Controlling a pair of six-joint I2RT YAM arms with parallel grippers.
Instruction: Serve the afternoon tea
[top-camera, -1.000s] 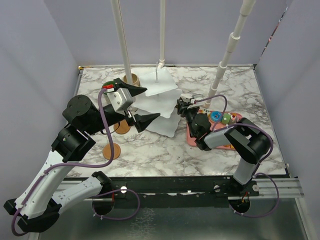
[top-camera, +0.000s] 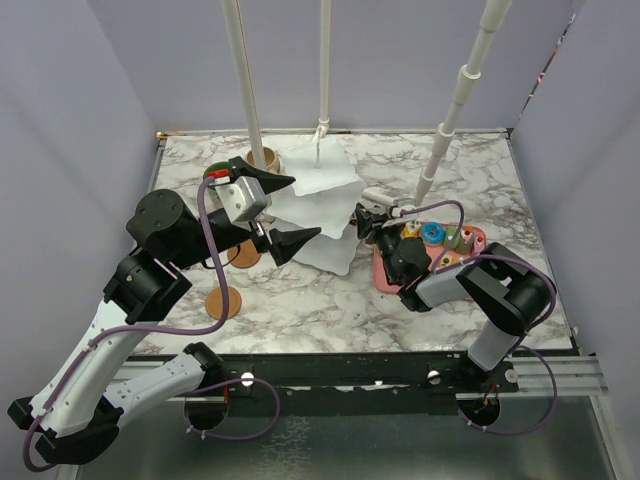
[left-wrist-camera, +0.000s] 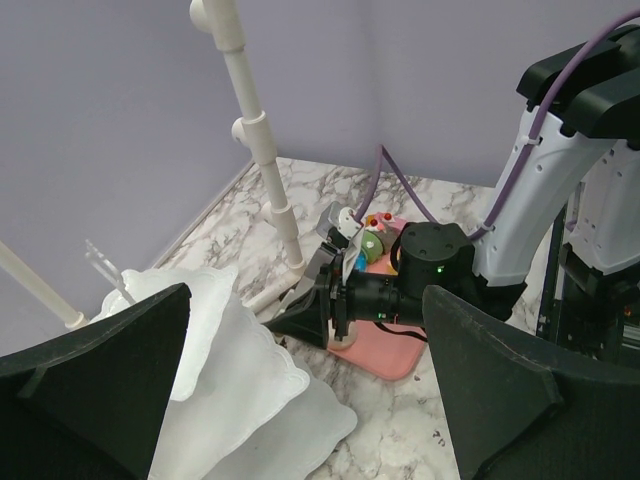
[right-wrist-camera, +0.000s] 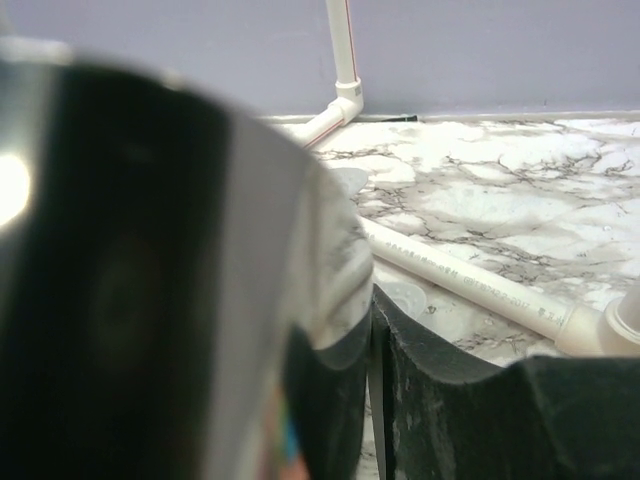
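A white tiered stand (top-camera: 318, 205) with wavy-edged plates stands at the middle of the table. Over its left side, in the top view, my left gripper (top-camera: 304, 208) is open with nothing between its fingers. My right gripper (top-camera: 362, 222) is low beside the stand's right edge, at the far-left corner of the pink tray (left-wrist-camera: 385, 355). That tray (top-camera: 383, 278) holds several colourful toy treats. In the right wrist view a large blurred shiny object (right-wrist-camera: 130, 290) fills the left side, and the tips look close together. Whether anything sits between them is unclear.
White pipes rise behind the table, and one pipe (right-wrist-camera: 470, 280) lies along the tabletop near my right gripper. A brown cup (top-camera: 270, 157) stands behind the left gripper. Round wooden coasters (top-camera: 223, 303) lie at left. The front middle of the table is bare.
The right gripper has shifted slightly right and toward the front. The stand's top plate and handle have moved a little to the right. My left arm looks still.
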